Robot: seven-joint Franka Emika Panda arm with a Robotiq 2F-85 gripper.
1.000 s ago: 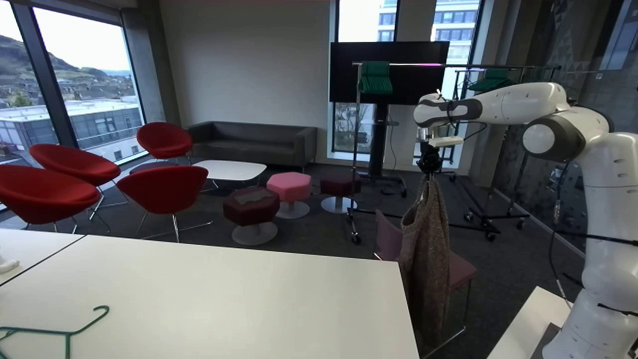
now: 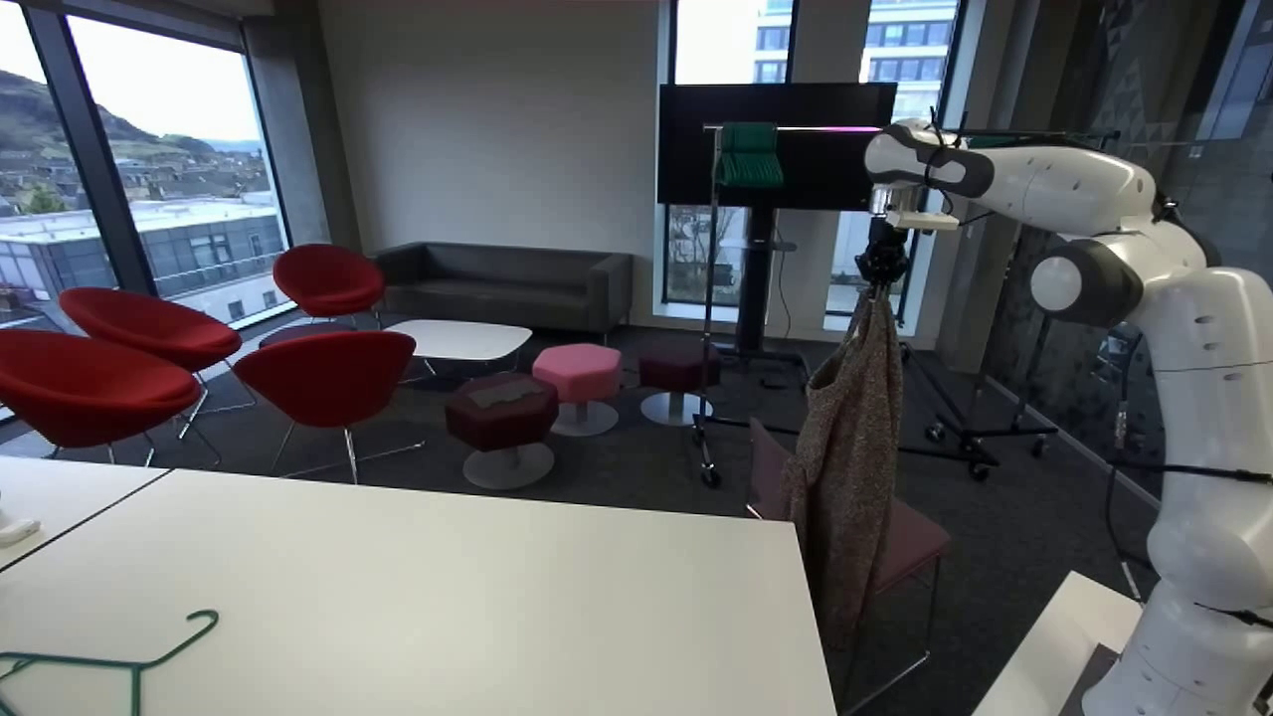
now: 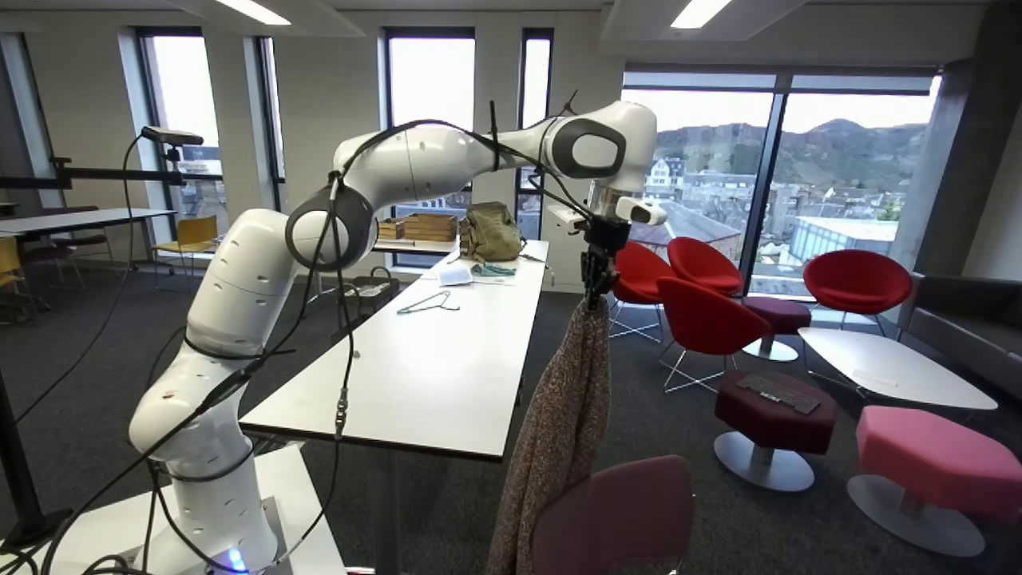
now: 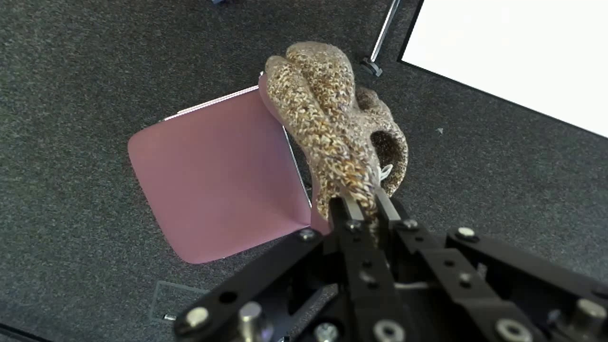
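A brown speckled knit garment (image 2: 849, 442) hangs down from my gripper (image 2: 880, 284), which is shut on its upper end. In the wrist view the fingertips (image 4: 388, 206) pinch a bunched fold of the knit (image 4: 333, 122). Seen from exterior view 2, the cloth (image 3: 565, 402) falls in long folds beside the mauve chair (image 3: 618, 517), overlapping its backrest. Whether the lower end touches the floor cannot be made out. A white tag or loop (image 4: 386, 171) shows on the cloth.
A white table (image 2: 454, 573) with a green hanger (image 2: 137, 663) lies to one side. Behind stands a clothes rack (image 2: 713, 298) with green hangers (image 2: 749, 155). Red chairs (image 3: 714, 316) and stools (image 3: 774, 407) occupy the floor beyond.
My gripper has risen and shifted right in exterior view 1, lifting the garment's top with it. The cloth now hangs higher. The chair has not moved.
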